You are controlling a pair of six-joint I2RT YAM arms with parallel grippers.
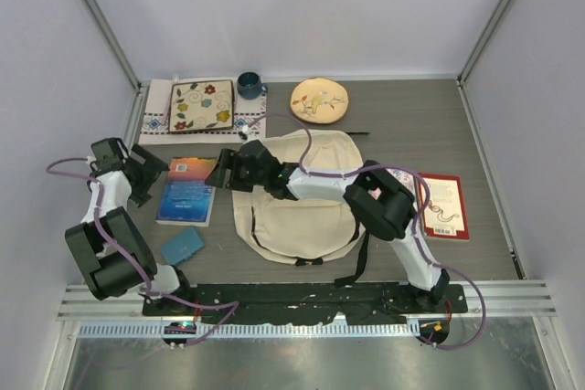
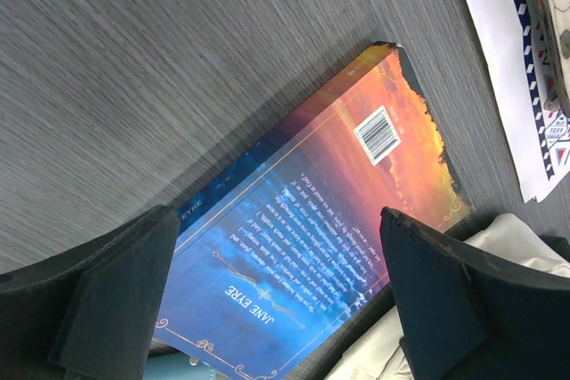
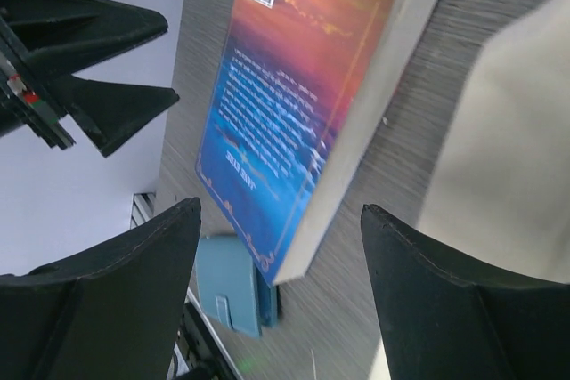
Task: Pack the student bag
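A blue and orange Jane Eyre book [image 1: 187, 192] [image 2: 285, 229] [image 3: 276, 104] lies flat on the left of the desk, between my grippers. My left gripper [image 1: 144, 163] is open above its left part, with nothing between its fingers; it also shows at the upper left of the right wrist view. My right gripper [image 1: 220, 167] is open at the book's right side. The cream bag [image 1: 292, 230] [image 3: 499, 157] lies flat and empty at the centre, under my right arm.
A small teal item [image 1: 181, 246] lies below the book. A placemat [image 1: 155, 125], floral case [image 1: 199, 105], mug [image 1: 249, 84] and round bird cushion [image 1: 319, 100] are at the back. Books [image 1: 442, 207] lie at the right, partly under my right arm.
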